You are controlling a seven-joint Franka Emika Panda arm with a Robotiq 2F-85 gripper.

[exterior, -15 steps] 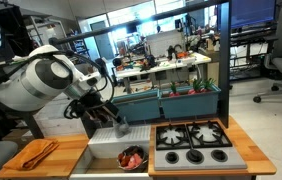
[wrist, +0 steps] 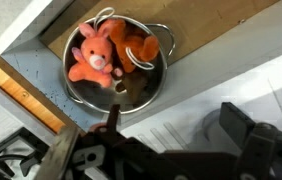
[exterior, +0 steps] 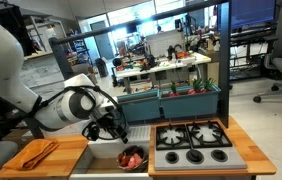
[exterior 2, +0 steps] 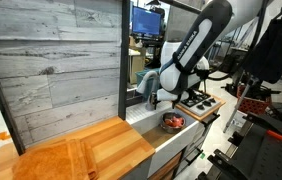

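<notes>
A metal pot (wrist: 153, 86) with a wire handle holds a pink-orange plush toy (wrist: 94, 55) and a more orange toy (wrist: 136, 47). In exterior view 1 the pot (exterior: 132, 167) stands in a sink-like recess in the counter, and exterior view 2 shows the pot (exterior 2: 171, 123) there too. My gripper is open, its fingers spread along the lower part of the wrist view, with the pot ahead of them. No toy is between them. From the side, the gripper (exterior: 113, 132) hangs above and behind the pot, apart from it.
A stove (exterior: 195, 146) with several knobs lies right of the recess. An orange cloth (exterior: 32, 153) rests on the wooden counter at left. Blue planter boxes (exterior: 188, 104) line the back. A grey rounded object (wrist: 217, 130) is close to my right finger.
Over the last second the arm has come down and slightly right, bringing the gripper lower and nearer the pot. The pot, stove and cloth look unmoved.
</notes>
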